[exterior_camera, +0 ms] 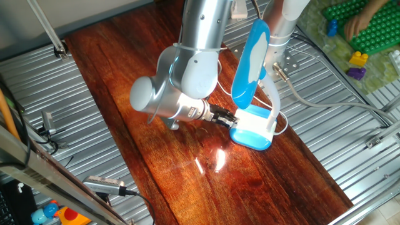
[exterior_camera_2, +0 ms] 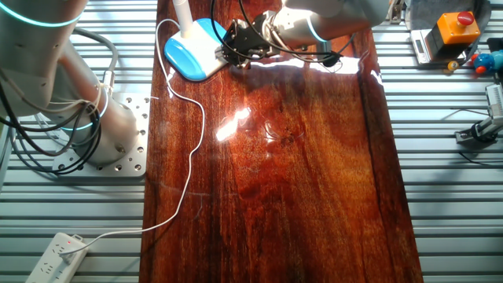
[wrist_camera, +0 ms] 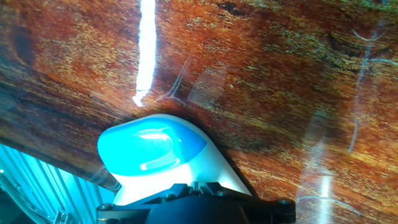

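Note:
A blue-and-white desk lamp stands upright on the wooden table. Its base (exterior_camera: 251, 139) lies near the table's edge on the robot-base side, and the long lamp head (exterior_camera: 250, 65) tilts above it. My gripper (exterior_camera: 234, 122) reaches in low from the side, its tips at the white part of the lamp base (exterior_camera_2: 189, 61). In the wrist view the black fingers come together at the centre, so the gripper looks shut, with nothing visible between them. Beyond them shows the blue end of the base (wrist_camera: 146, 149). Whether the tips touch the base is hard to tell.
From the lamp a white cable (exterior_camera_2: 191, 157) runs across the table to a power strip (exterior_camera_2: 55, 258). The rest of the wooden table (exterior_camera_2: 275, 204) is bare, with bright reflections. A person's hand (exterior_camera: 357, 25) is at a green brick plate (exterior_camera: 381, 31), off the table.

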